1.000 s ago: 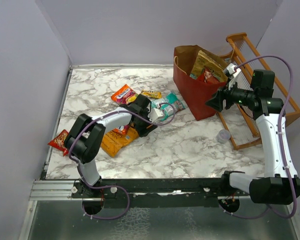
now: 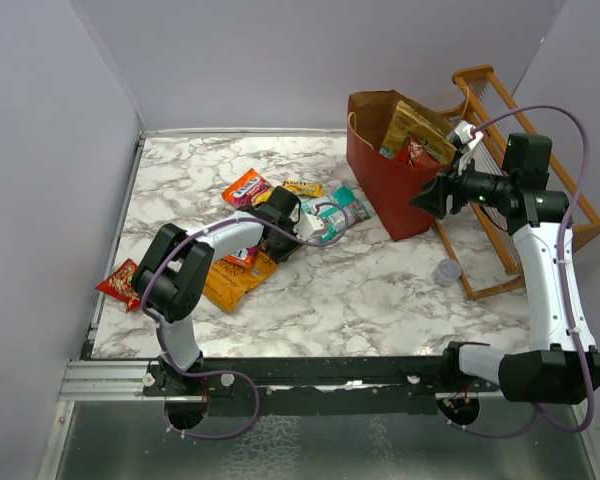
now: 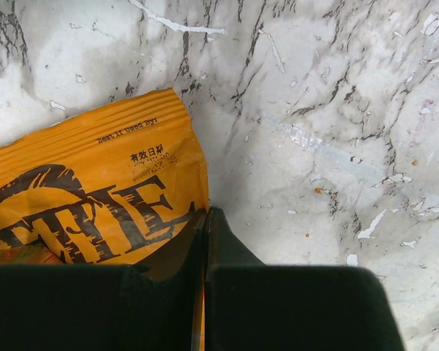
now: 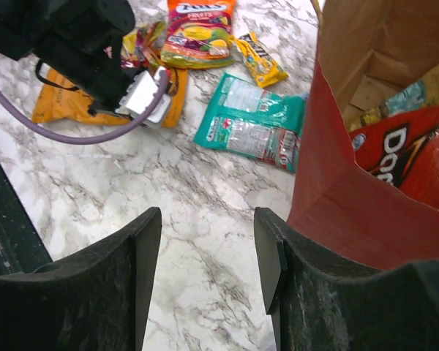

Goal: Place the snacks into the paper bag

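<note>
My left gripper (image 2: 285, 250) is low over the snack pile, shut at the edge of an orange packet (image 2: 230, 285); in the left wrist view the packet (image 3: 102, 190) reaches its closed fingertips, and whether any is pinched is unclear. A red-and-yellow packet (image 4: 197, 33), small yellow packet (image 4: 260, 58), teal packet (image 4: 249, 124) and red packet (image 2: 120, 283) lie on the table. The red paper bag (image 2: 380, 190) holds yellow and red snacks. My right gripper hangs beside the bag, open, with nothing between its fingers.
A wooden rack (image 2: 580, 230) stands behind the bag at the right. A clear cup (image 2: 447, 272) is beside it. The marble table's front middle (image 2: 350, 310) is free.
My left gripper has drawn slightly back and leftward over the orange packet. The right arm has shifted very slightly.
</note>
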